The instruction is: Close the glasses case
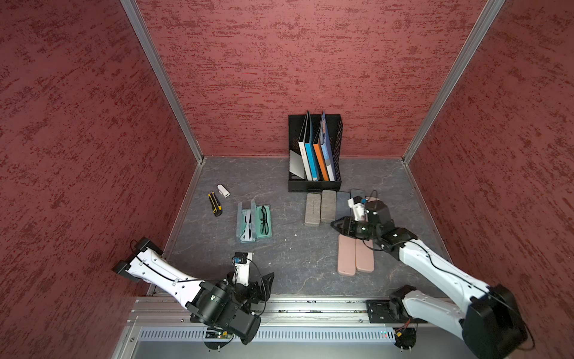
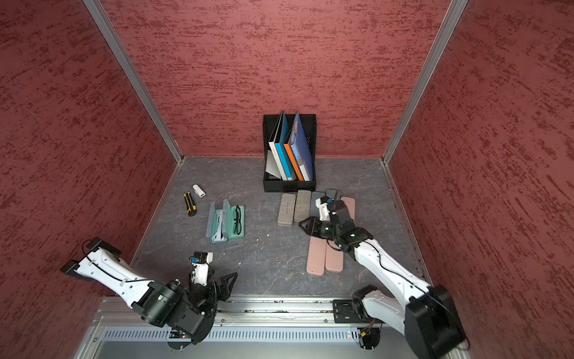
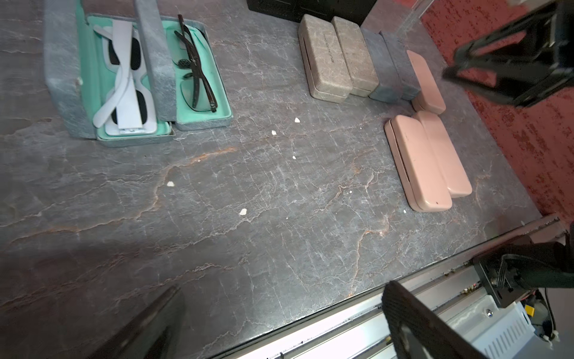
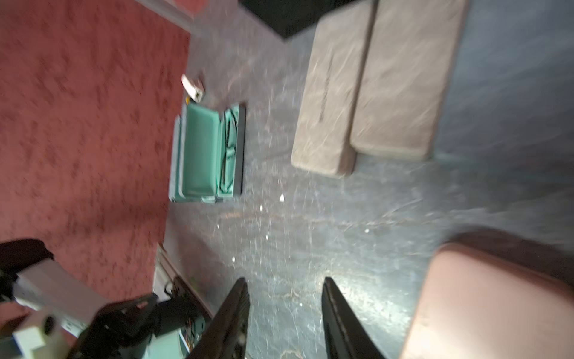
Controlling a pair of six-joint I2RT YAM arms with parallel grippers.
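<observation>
Two open grey glasses cases with mint linings (image 1: 264,235) stand side by side on the left half of the table. One holds white sunglasses (image 3: 122,71), the other black glasses (image 3: 197,71). My left gripper is low at the front left edge, short of the cases, open with nothing between its fingers. My right gripper (image 2: 306,225) hangs over the right half near the closed cases, its fingers apart and partly open in the blurred right wrist view.
Beige (image 1: 312,209), grey and pink (image 1: 346,257) closed cases lie on the right. A black organiser (image 1: 314,185) with folders stands at the back. A cutter (image 1: 215,203) and white object (image 1: 223,190) lie at far left. The centre front is clear.
</observation>
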